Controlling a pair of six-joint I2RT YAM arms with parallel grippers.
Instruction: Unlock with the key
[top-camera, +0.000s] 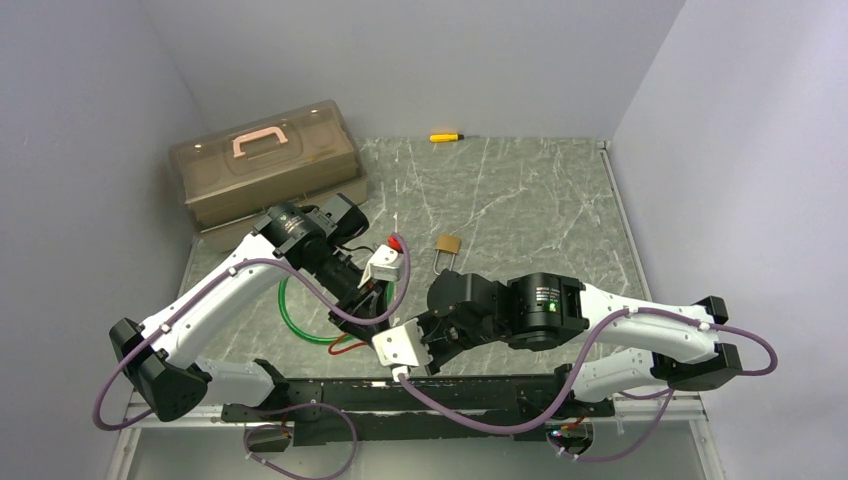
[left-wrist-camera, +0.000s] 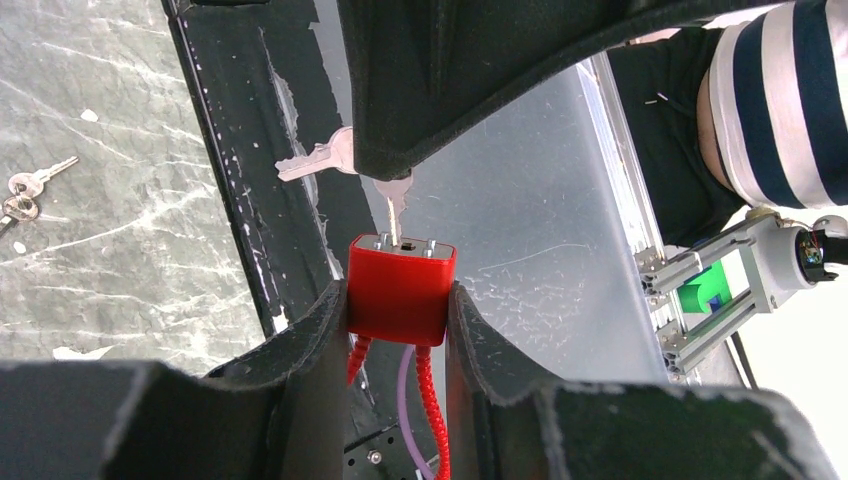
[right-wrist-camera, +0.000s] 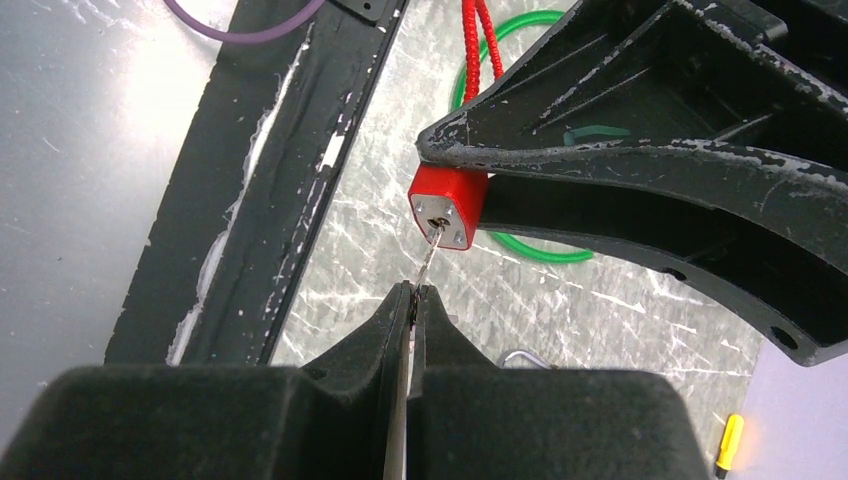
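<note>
In the left wrist view a red padlock sits between the fingertips of my left gripper, its keyhole face up. A silver key reaches down to that face, a second key hanging beside it. In the right wrist view my right gripper is shut on the key, whose blade meets the keyhole of the red lock; how deep it sits I cannot tell. Both grippers are mostly hidden by the arms in the top view.
A brass padlock lies mid-table, a yellow screwdriver at the back and a toolbox at back left. Loose keys lie on the table. The back right of the table is clear.
</note>
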